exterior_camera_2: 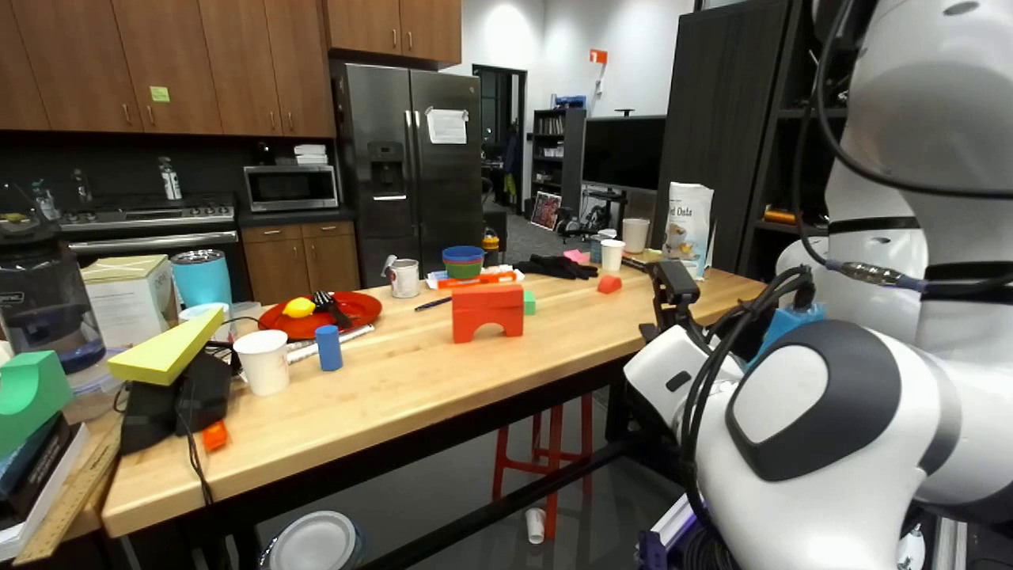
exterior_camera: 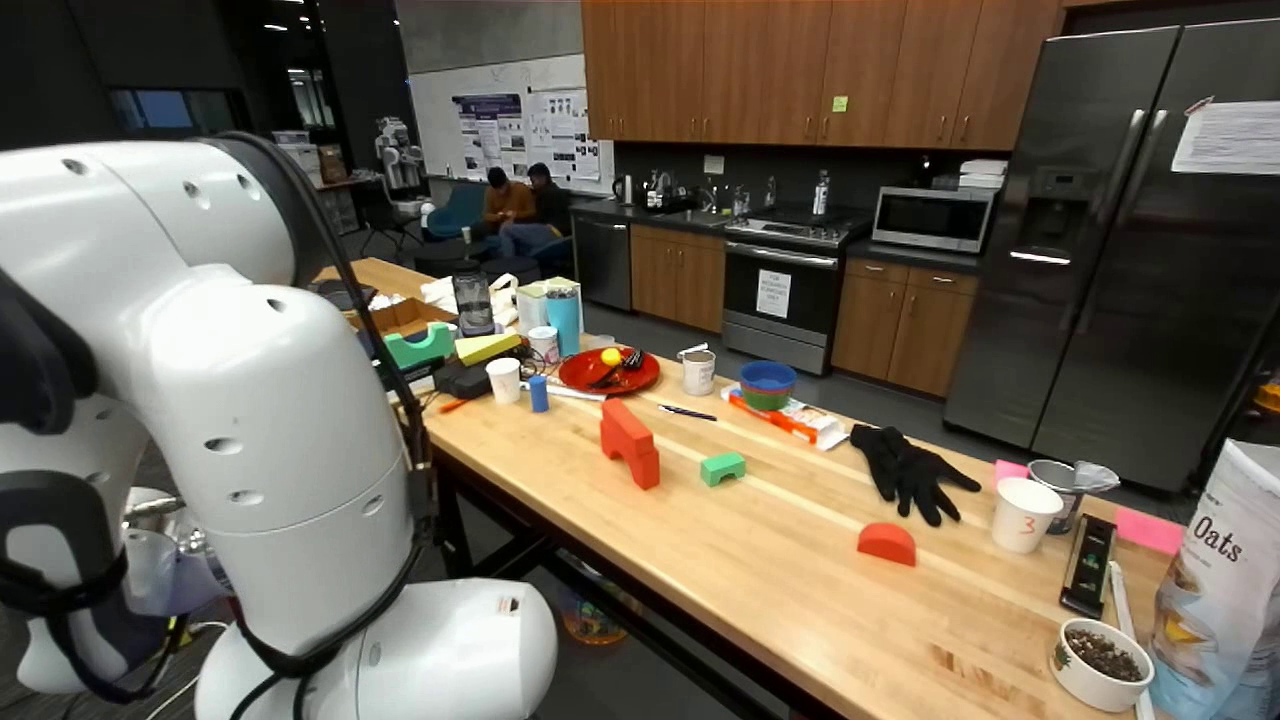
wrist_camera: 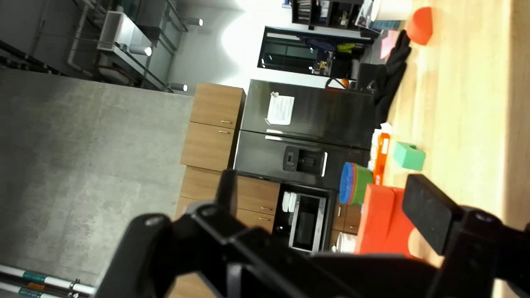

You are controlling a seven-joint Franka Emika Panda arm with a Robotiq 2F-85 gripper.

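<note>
My gripper is open, its dark fingers point(wrist_camera: 431, 214) spread wide with nothing between them. In exterior view 2 it point(exterior_camera_2: 667, 299) hangs by the table's near edge, to the right of the blocks and apart from them; the arm hides it in exterior view 1. A red arch block point(exterior_camera: 630, 444) stands upright on the table, with what looks like a red slab on its top. Close by sits a small green arch block point(exterior_camera: 722, 468). Farther right is a red half-round block point(exterior_camera: 887, 544). A blue cylinder point(exterior_camera: 539, 394) stands near the left end.
Around the blocks lie a red plate point(exterior_camera: 609, 371), a paper cup point(exterior_camera: 504, 380), stacked bowls point(exterior_camera: 768, 384), a pen point(exterior_camera: 687, 413) and black gloves point(exterior_camera: 912, 469). An oats bag point(exterior_camera: 1224, 588) and a white bowl point(exterior_camera: 1100, 667) occupy the right end. The table's near middle is clear.
</note>
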